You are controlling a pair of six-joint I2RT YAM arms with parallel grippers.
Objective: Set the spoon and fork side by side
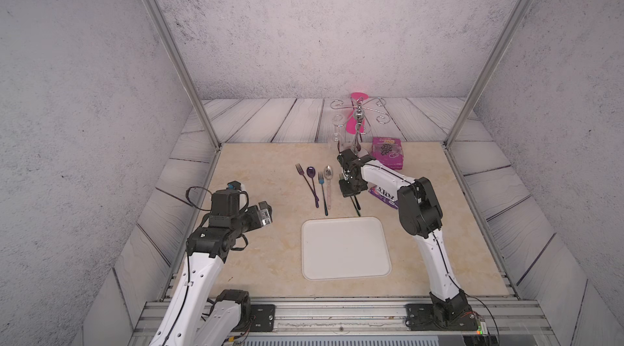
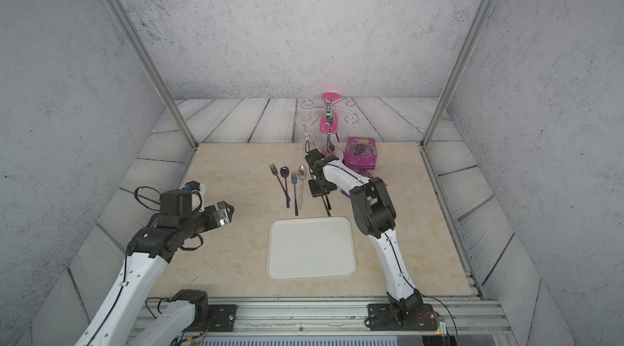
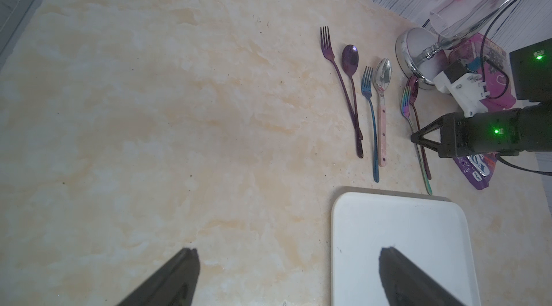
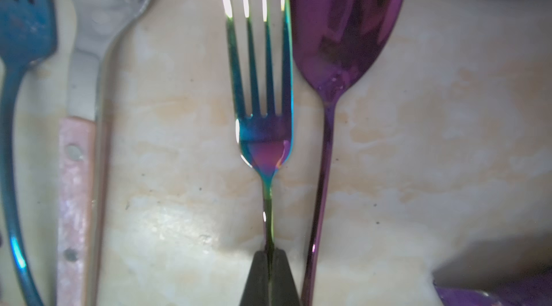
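The right wrist view has a rainbow fork (image 4: 264, 133) lying with tines pointing away, and my right gripper is shut on its thin handle. Just right of it is a purple spoon (image 4: 345, 30), bowl at the same end. The fork's outer tine meets or nearly meets the bowl's edge; a narrow gap separates the handles. In the left wrist view both handles run towards the tray, the fork's handle (image 3: 426, 178) reaching slightly nearer to it. My left gripper hangs open over bare table, its fingers (image 3: 172, 280) wide apart and empty.
Left of the pair lie a pink-handled spoon (image 3: 382, 113), a blue fork (image 3: 373, 128), a purple spoon (image 3: 349, 61) and a dark fork (image 3: 339, 76). A white tray (image 1: 344, 248) is in front. Behind are a metal stand (image 3: 422, 56) and a purple box (image 1: 388, 153); a purple packet (image 1: 383, 196) is right.
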